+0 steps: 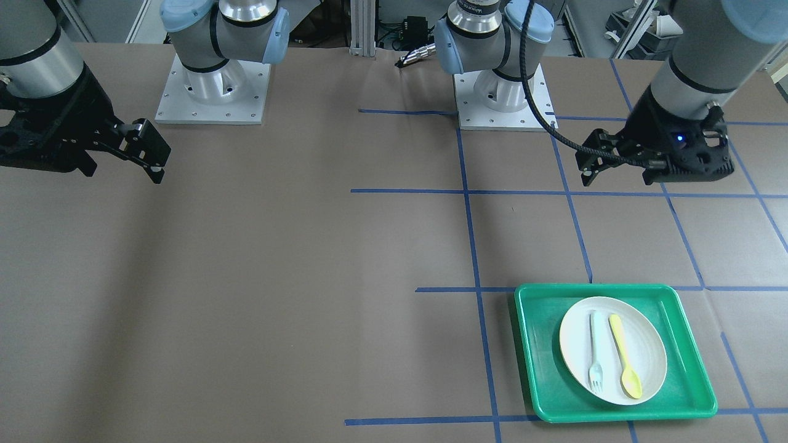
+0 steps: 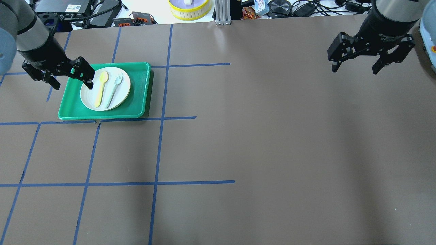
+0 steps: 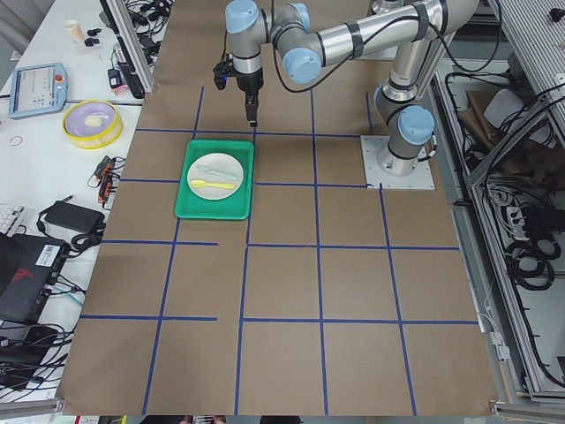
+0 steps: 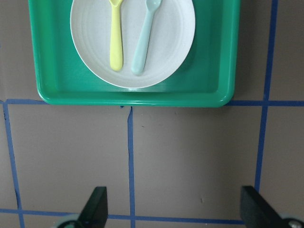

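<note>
A green tray (image 1: 539, 354) rests on the gridded table, holding a white plate (image 1: 646, 354) with a light blue fork (image 1: 595, 347) and a yellow spoon (image 1: 628, 369). In the left wrist view both utensils (image 4: 141, 47) lie side by side on the plate. My gripper is open and empty, its two fingers far apart at the bottom of that view, above the table beside the tray. In the front view it hangs high, behind and above the tray.
A second black gripper (image 2: 368, 53) hangs over the table at the other side. The middle of the table (image 2: 265, 134) is clear. Cables and a yellow-rimmed bowl (image 2: 189, 12) sit beyond the table's edge.
</note>
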